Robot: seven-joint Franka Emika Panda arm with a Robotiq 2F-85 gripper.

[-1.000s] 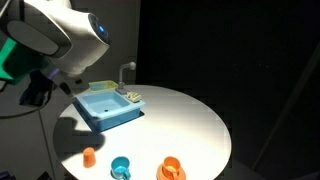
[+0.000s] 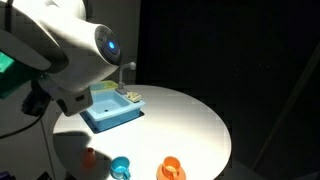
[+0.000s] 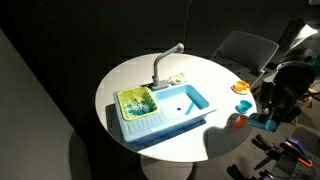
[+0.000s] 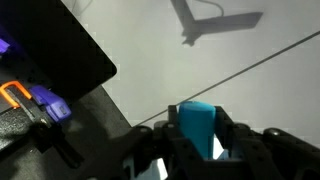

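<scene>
In the wrist view, my gripper is shut on a blue object (image 4: 198, 127), whose rounded end shows between the fingers; what exactly it is cannot be made out. Exterior view 2 shows the same blue object (image 3: 264, 123) held up beside the table's right edge. Nearby on the table stands a small orange-red cup (image 3: 240, 121). Behind it is a blue mug (image 3: 243, 106), and further back an orange mug (image 3: 242, 86) rests on an orange saucer. The arm (image 2: 70, 50) fills the left of exterior view 1, where the fingertips are hidden.
A light-blue sink basin (image 3: 170, 117) with a yellow-green rack (image 3: 136, 103) at its left sits on the round white table (image 3: 120, 72). Behind it rises a grey faucet (image 3: 168, 62). The table's far end in exterior view 1 is bare.
The arm has shifted right and closer in exterior view 1, and its shadow now darkens the orange-red cup. The cups and the basin have stayed in place.
</scene>
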